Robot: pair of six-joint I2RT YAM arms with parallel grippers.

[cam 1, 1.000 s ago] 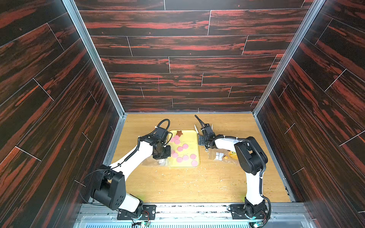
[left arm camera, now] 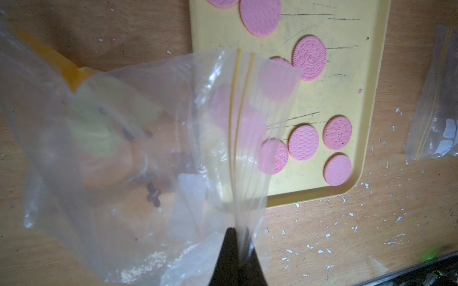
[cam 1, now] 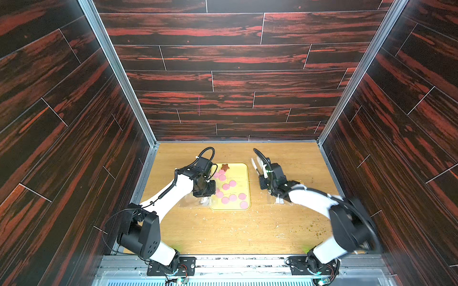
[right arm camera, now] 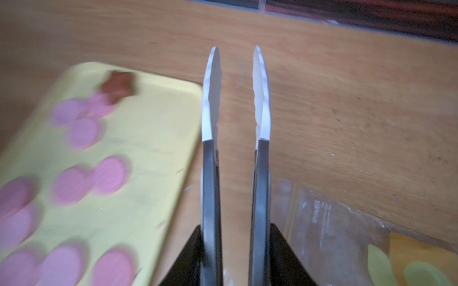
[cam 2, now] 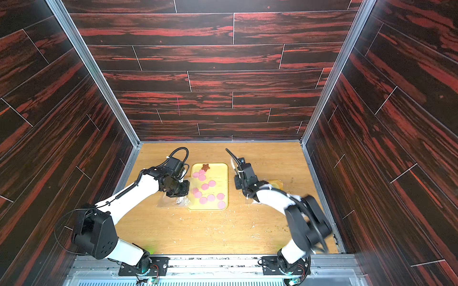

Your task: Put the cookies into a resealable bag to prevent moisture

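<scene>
Pink round cookies (left arm camera: 304,142) and one brown star-shaped cookie (cam 1: 225,167) lie spread on the yellow tray (left arm camera: 281,195). A clear resealable bag (left arm camera: 183,157) with yellow zip lines hangs over the tray's near left corner. Its mouth edge is pinched in my left gripper, which is shut on the thin film. My right gripper is shut on metal tongs (right arm camera: 210,186) with white tips. The tongs' tips stand apart, nothing between them, over bare table right of the tray. Whether the bag's mouth is parted is hard to tell.
A second clear bag (right arm camera: 329,228) with a printed yellow pattern lies flat right of the tray, partly under my right arm. Small white crumbs (left arm camera: 310,246) dot the table near the front. The table behind the tray is clear.
My right gripper and the tongs have moved right and slightly nearer, away from the tray's right edge. The right arm has swung outward. My left arm looks nearly unmoved.
</scene>
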